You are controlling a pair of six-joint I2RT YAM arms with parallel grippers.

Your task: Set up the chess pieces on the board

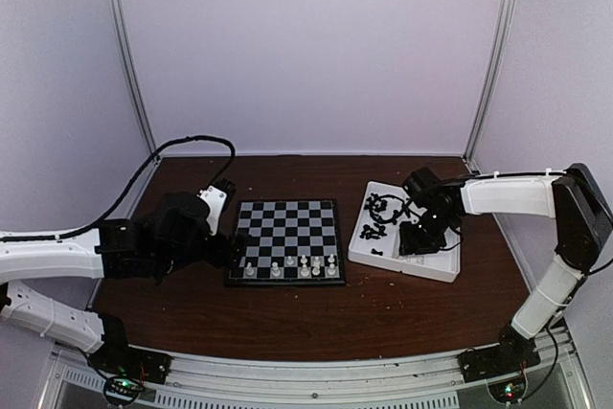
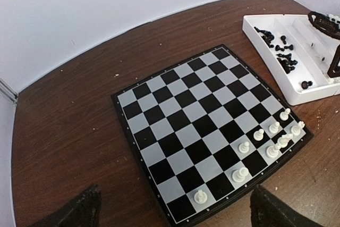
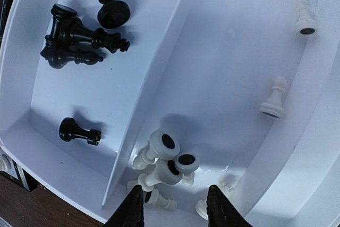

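The chessboard lies flat mid-table, with several white pieces upright on its near rows; in the left wrist view these include a pawn by the near corner and a larger piece. My left gripper is open and empty beside the board's left side. Over the white tray my right gripper is part open, its fingertips apart. A cluster of white pieces lies just ahead of it, and another white piece sits low by the right finger. I see nothing clamped between the fingers.
A divider splits the tray. Black pieces lie in the compartment left of it in the right wrist view. Two white pawns rest along the tray's right side. The board's far rows and the surrounding table are clear.
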